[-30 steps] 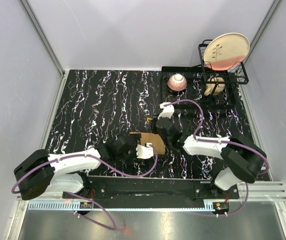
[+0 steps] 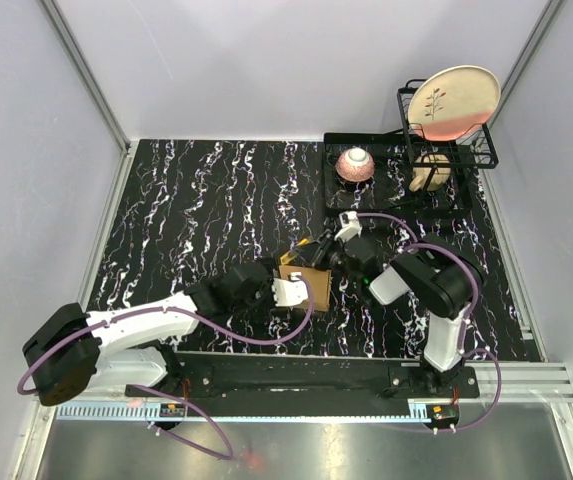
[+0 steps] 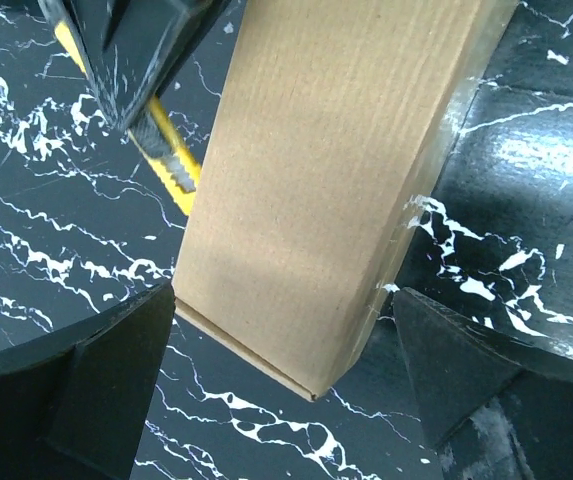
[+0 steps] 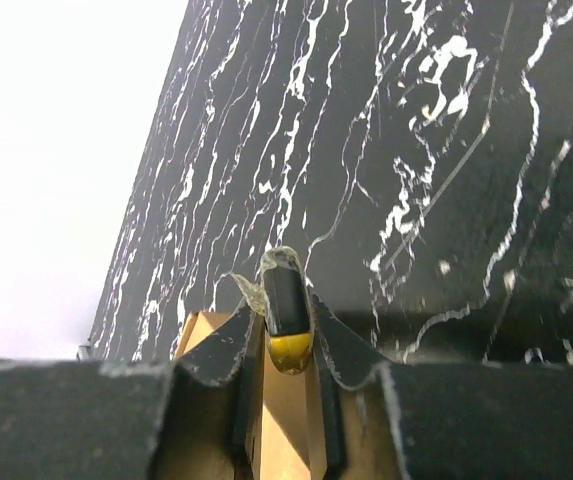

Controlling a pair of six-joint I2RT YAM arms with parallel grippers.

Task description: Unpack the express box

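Observation:
A brown cardboard box (image 2: 311, 291) lies on the dark marbled table; its plain face and one taped side show in the left wrist view (image 3: 311, 150). My left gripper stands open, one finger on either side of the box's near end; contact is hard to judge. The right gripper is shut on a yellow and black box cutter (image 4: 288, 310). In the left wrist view the cutter (image 3: 171, 165) points down along the box's left edge, its tip hidden behind or against that edge. No opening in the box shows.
A black dish rack (image 2: 396, 212) stands at the back right, holding an upturned bowl (image 2: 355, 165) and, higher up, a large plate (image 2: 453, 102). The table's left and back left are bare.
My right arm has swung left at the elbow, and the wrist has turned. The cutter now slants down to the box's back left edge. Left gripper and box look nearly still.

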